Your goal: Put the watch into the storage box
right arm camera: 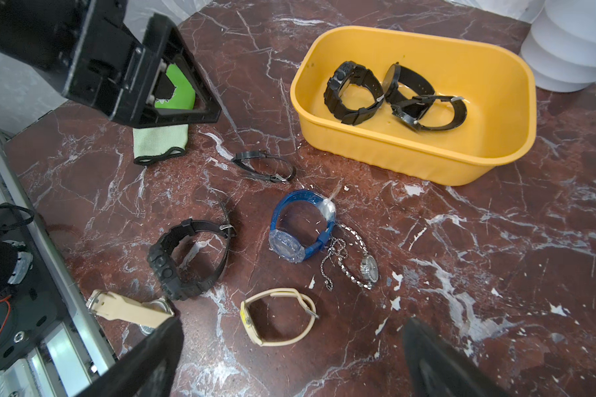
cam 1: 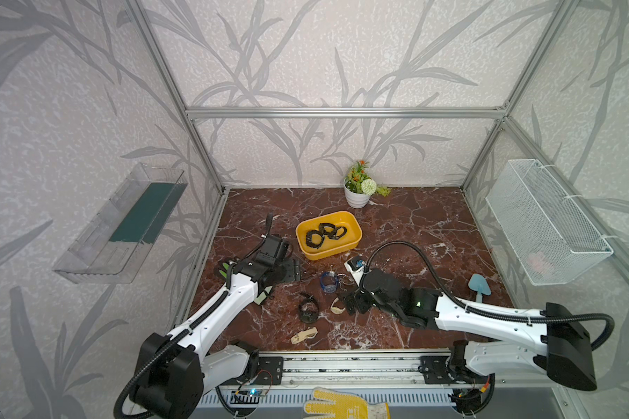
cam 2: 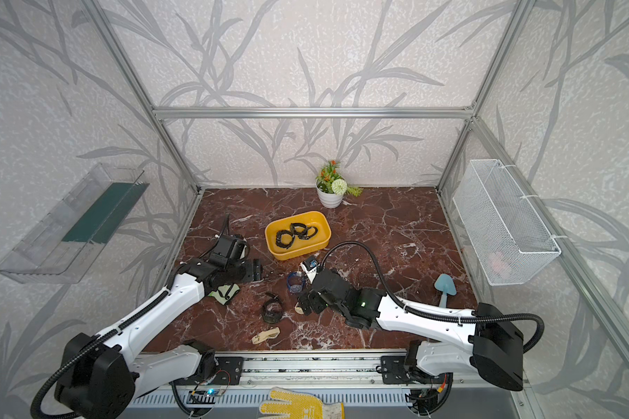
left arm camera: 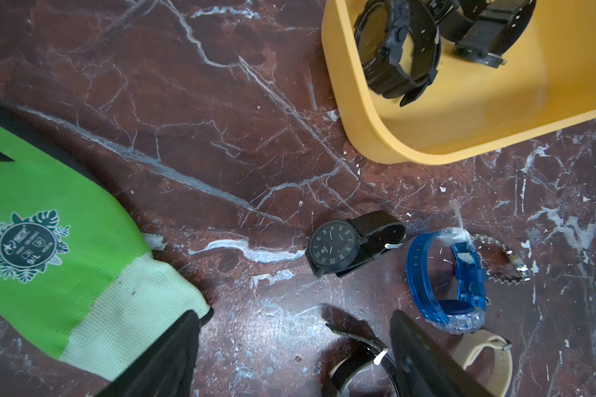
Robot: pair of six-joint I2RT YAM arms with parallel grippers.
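Three black watches (right arm camera: 353, 92) lie inside the yellow storage box (right arm camera: 404, 151). Loose on the table are a small black watch with a round dial (left arm camera: 334, 245), a blue watch (right arm camera: 286, 245), a silver chain watch (right arm camera: 369, 268), a cream watch (right arm camera: 247, 322), a black digital watch (right arm camera: 169, 268) and a beige-strapped watch (right arm camera: 129, 309). My left gripper is open above the table, its fingers apart and empty, with the round-dial watch ahead of them. My right gripper also stands open, nothing held, over the area around the cream watch.
A green-and-white glove (left arm camera: 59, 244) lies to the left of the watches. Behind the box stands a white flower pot (cam 1: 357, 198). A light blue scoop (cam 1: 478, 282) rests at the far right. Bare table lies right of the box.
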